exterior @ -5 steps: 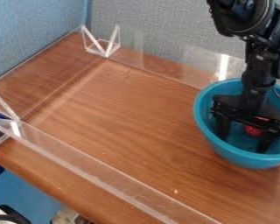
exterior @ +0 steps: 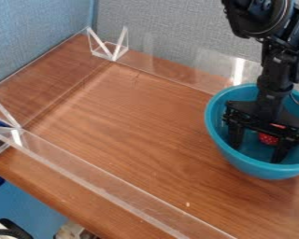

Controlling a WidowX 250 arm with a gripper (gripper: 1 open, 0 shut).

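My black gripper [exterior: 257,142] reaches down from the top right into a blue bowl [exterior: 258,165] at the right of the table. Its fingers straddle a small red object [exterior: 268,139] low inside the bowl, partly hidden behind the gripper. The fingers look spread apart; whether they touch the red object is unclear.
The wooden table [exterior: 127,131] is bare to the left of the bowl. Clear low barriers [exterior: 108,177] with white corner brackets [exterior: 107,49] run along its front and back edges. Grey padded walls stand at the back and left.
The gripper and the bowl have shifted very slightly to the left; the surroundings stay in place.
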